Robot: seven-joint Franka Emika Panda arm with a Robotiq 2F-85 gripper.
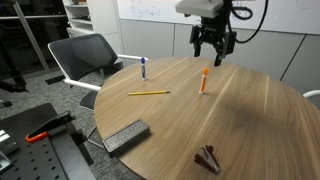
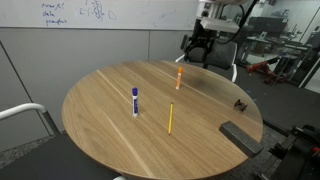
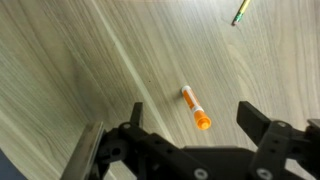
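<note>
An orange-capped marker with a white lower body [image 1: 204,80] stands upright on the round wooden table. Above and slightly behind it in exterior view 1 hangs my gripper [image 1: 208,52], open, fingers pointing down and nothing between them. From the wrist, the marker [image 3: 195,107] shows between and beyond the two dark fingers, apart from both. A blue-and-white marker [image 2: 135,102] also stands upright. Lying flat is a yellow pencil [image 2: 171,118], whose end [image 3: 240,12] peeks in at the top of the wrist view.
A grey block eraser [image 1: 127,137] lies near the table's edge, and a small dark brown object [image 1: 207,158] rests farther right. Chairs [image 1: 85,52] surround the table [image 1: 250,120]. Its surface around the orange marker is clear.
</note>
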